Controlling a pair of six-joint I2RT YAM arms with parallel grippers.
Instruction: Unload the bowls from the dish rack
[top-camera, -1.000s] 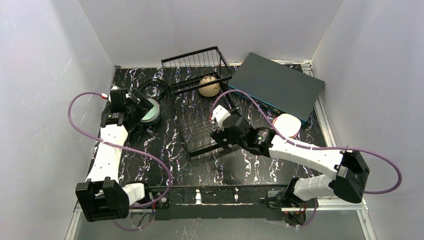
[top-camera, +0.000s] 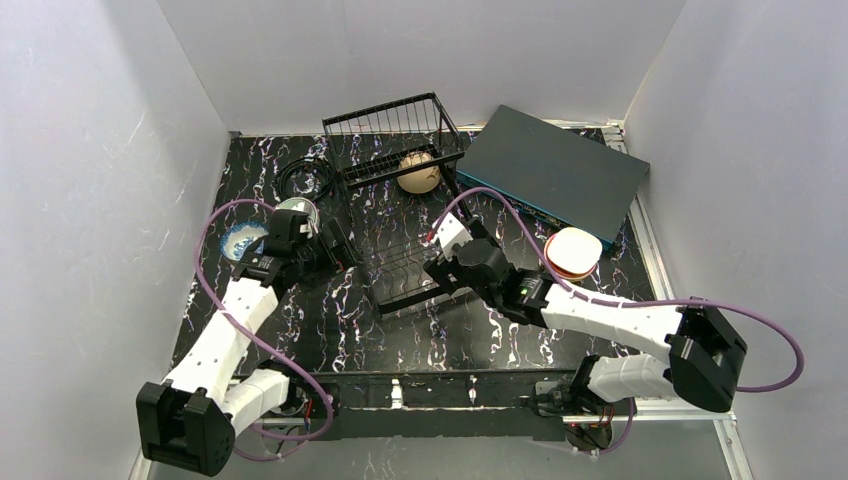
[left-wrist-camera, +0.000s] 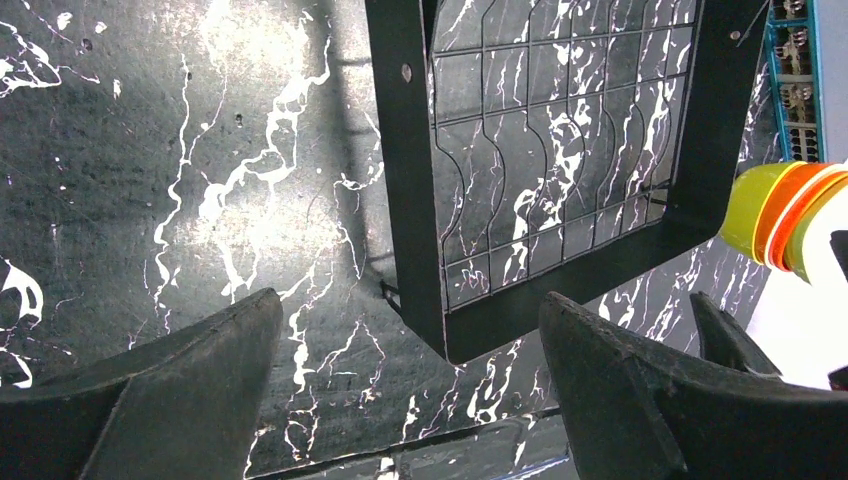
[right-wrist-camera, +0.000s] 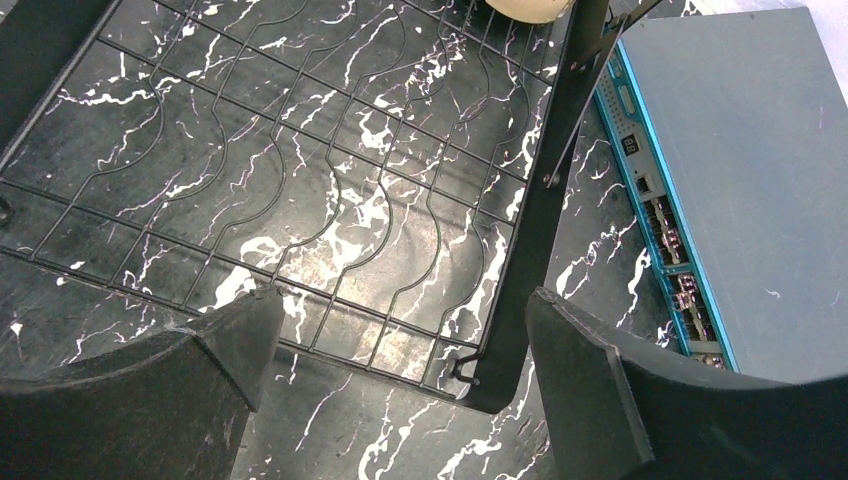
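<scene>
The black wire dish rack (top-camera: 408, 299) stands mid-table. A beige bowl (top-camera: 419, 178) is at its back, under the upper shelf; its edge (right-wrist-camera: 530, 8) shows at the top of the right wrist view. The rack's lower front wire floor (right-wrist-camera: 340, 150) is bare. My left gripper (top-camera: 343, 247) hangs open just left of the rack, nothing between its fingers. Over the rack's front right part, my right gripper (top-camera: 440, 273) is open and empty. Left of the rack sit a pale green bowl (top-camera: 299, 207), partly hidden by my left arm, and a blue-and-white patterned one (top-camera: 240, 238).
Stacked yellow, orange and white-topped bowls (top-camera: 574, 250) stand right of the rack, near my right arm. A large dark grey box (top-camera: 555, 165) fills the back right. Coiled black cable (top-camera: 306, 178) lies back left. The front table strip is clear.
My left gripper has swung right and forward, away from the bowls on the left to beside the rack, uncovering the blue-and-white bowl. The right arm has shifted only slightly.
</scene>
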